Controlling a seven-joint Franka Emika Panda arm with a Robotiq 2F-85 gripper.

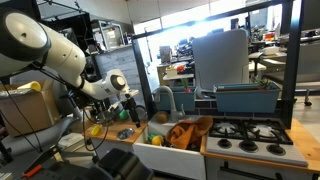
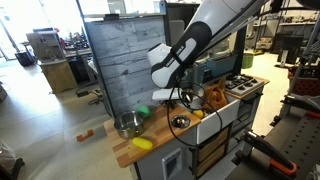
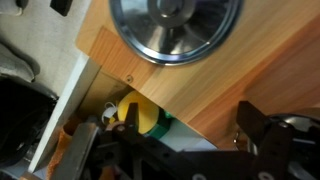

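My gripper stands open, its dark fingers (image 3: 131,113) wide apart and nothing visible between them. In exterior view 1 the gripper (image 1: 136,113) hangs over the counter just left of the sink. A round metal lid (image 3: 170,40) with a central knob lies on the wooden counter at the top of the wrist view, beyond the fingertips. The same lid (image 2: 180,121) shows on the counter near the sink in exterior view 2. A yellow object (image 3: 145,108) and a green one lie low in the sink, partly hidden by the left finger.
A metal pot (image 2: 128,125) and a yellow object (image 2: 142,143) stand on the counter's left part. The sink (image 1: 168,160) holds several things, including brown ones. A tall faucet (image 1: 168,98) rises behind it, and a stove (image 1: 250,134) is on the right.
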